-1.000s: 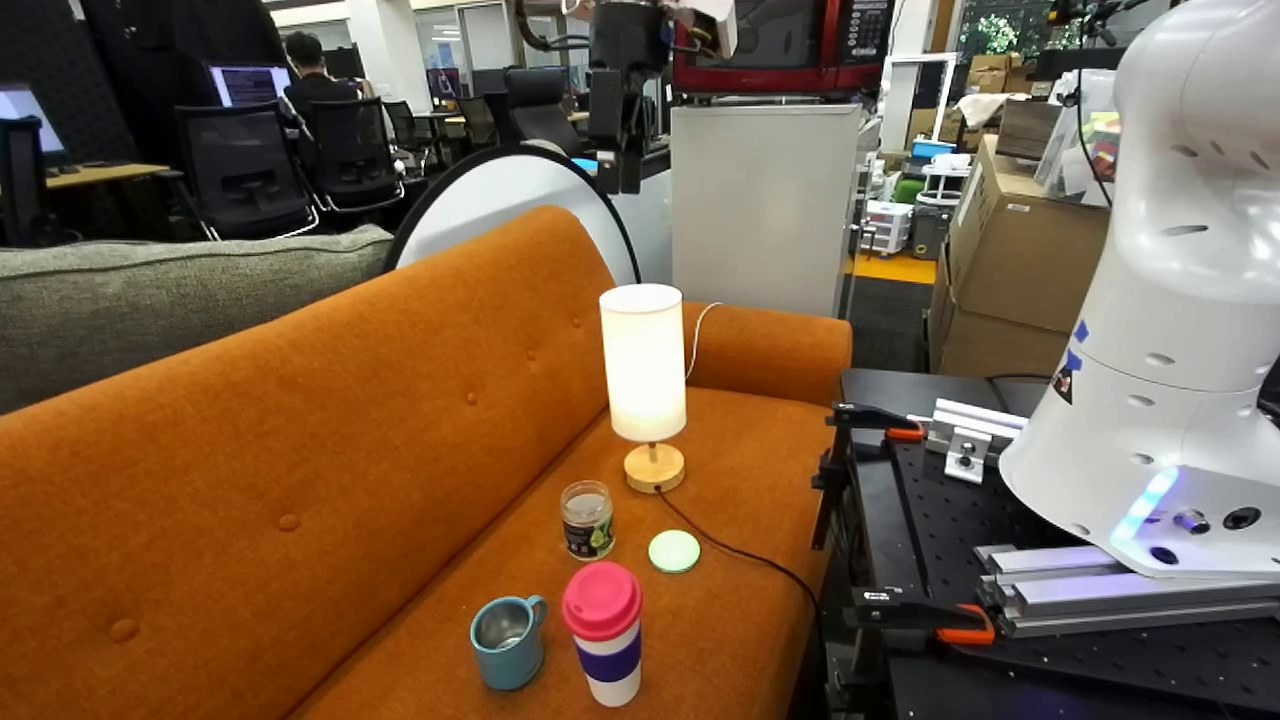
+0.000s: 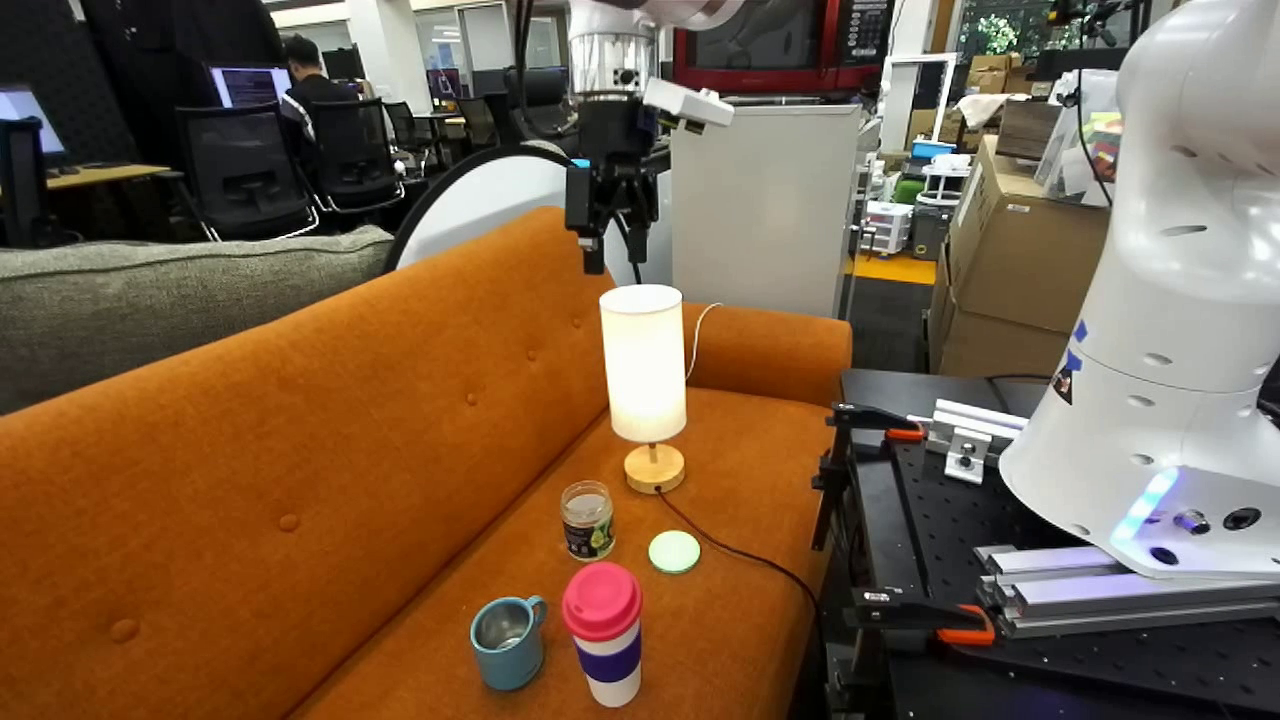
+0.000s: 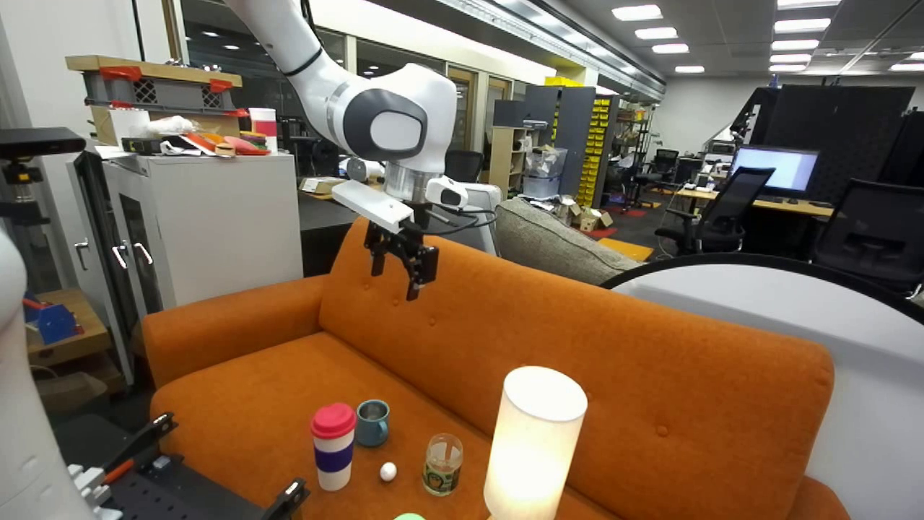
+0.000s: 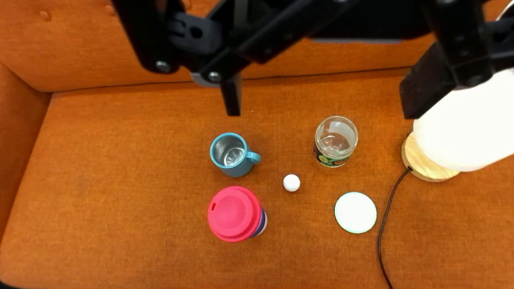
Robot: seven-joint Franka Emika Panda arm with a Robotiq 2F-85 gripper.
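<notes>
High over the orange sofa hangs my gripper, its fingers wide apart and nothing between them. Below, on the seat, a blue mug stands upright and empty. Beside it is a tumbler with a pink lid and a purple band. A small white ball lies between the mug and a clear, open glass jar; in exterior view 1 the ball cannot be seen. A pale round lid rests flat near the jar. The lit lamp stands on a round wooden base.
A dark cable runs from the lamp base over the sofa's front. The sofa backrest rises behind the objects. The seat is bare beyond the mug and tumbler. A black table with clamps borders the seat's front.
In exterior view 1 my gripper has come lower and slightly left, turning so that both fingers show. The objects on the sofa have stayed in place.
</notes>
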